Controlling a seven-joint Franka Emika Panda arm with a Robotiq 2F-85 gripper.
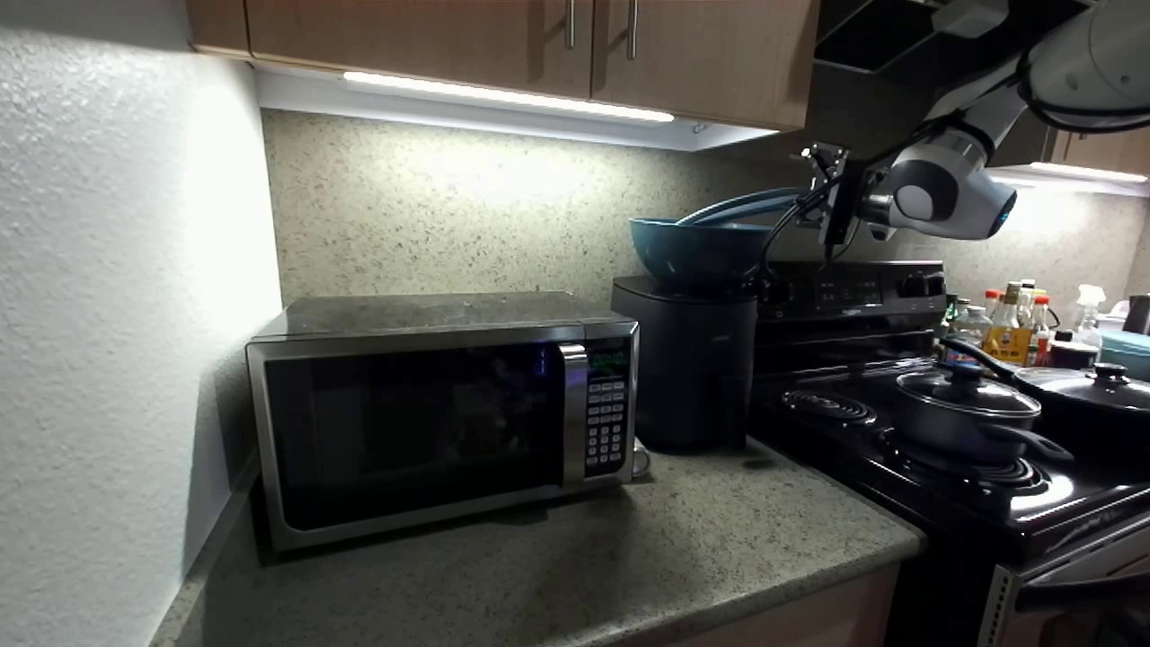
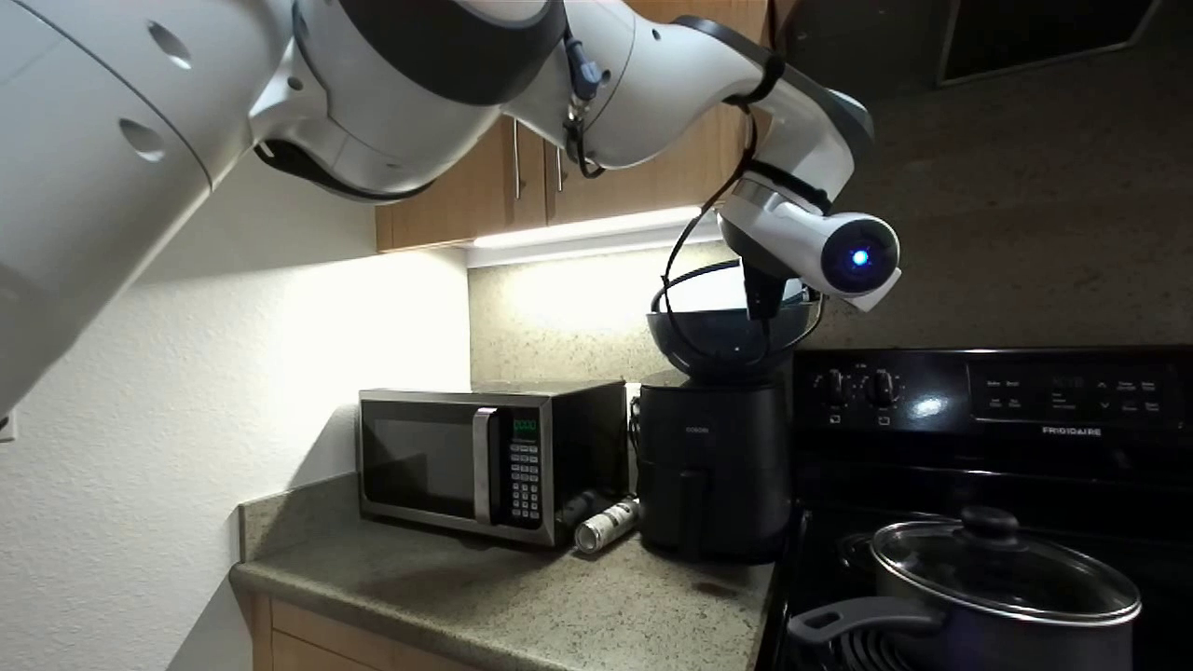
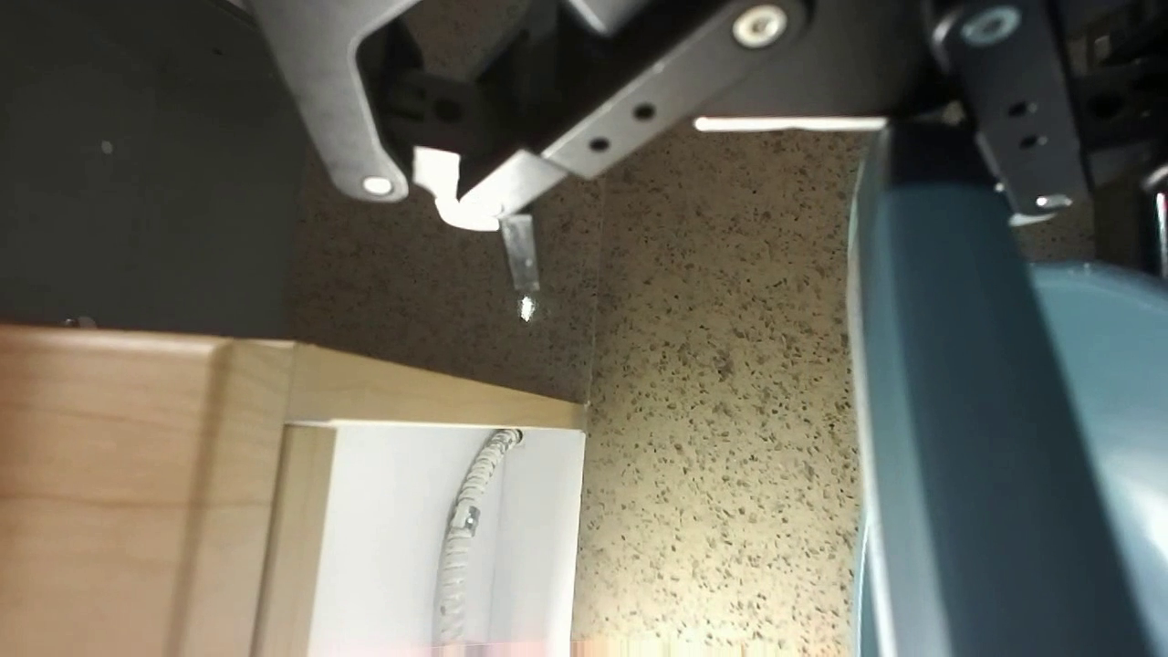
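A blue bowl sits on top of the black air fryer, with a second blue dish leaning tilted inside it. At the dish's raised right end is my gripper, its fingers spread apart. In the wrist view the thick rim of the tilted blue dish reaches up between the two fingers of my gripper, much closer to the right one. Neither finger is clamped on it. From exterior view 2 the arm's wrist hides most of the gripper, in front of the bowl.
A microwave stands left of the air fryer, with a can between them. Overhead hangs a wooden cabinet. The stove at right carries a lidded pot. The front counter is clear.
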